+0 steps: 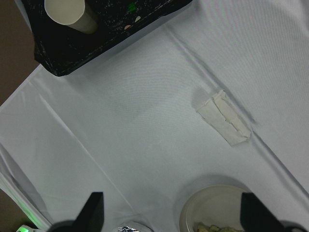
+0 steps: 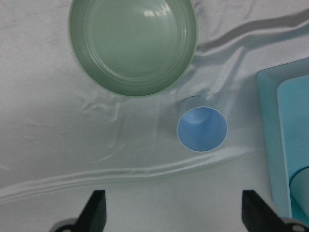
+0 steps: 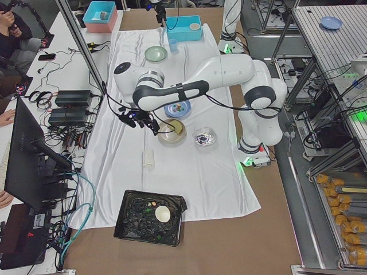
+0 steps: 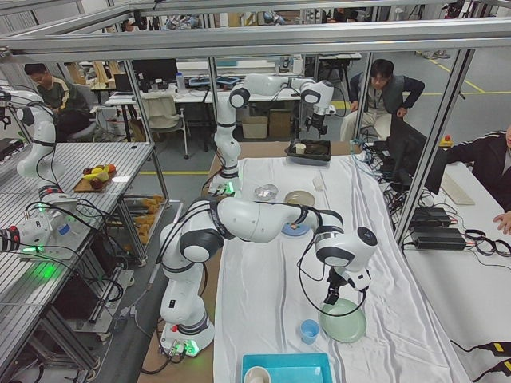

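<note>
My left gripper point(image 3: 137, 121) hangs open over the white cloth, near a beige bowl point(image 3: 171, 137) with yellowish food, a folded paper point(image 1: 223, 118) and a black lined tray point(image 1: 104, 43) holding a cup point(image 1: 65, 12). My right gripper is open, nothing between its fingers, above the cloth near a green plate point(image 2: 130, 46), a light blue cup point(image 2: 202, 129) and a cyan bin point(image 2: 273, 145) with a cup inside.
A blue plate point(image 3: 177, 109) with small items and a clear container with foil point(image 3: 205, 137) also lie on the cloth. A monitor point(image 3: 28, 160) and cables line one side. Bare cloth surrounds the folded paper.
</note>
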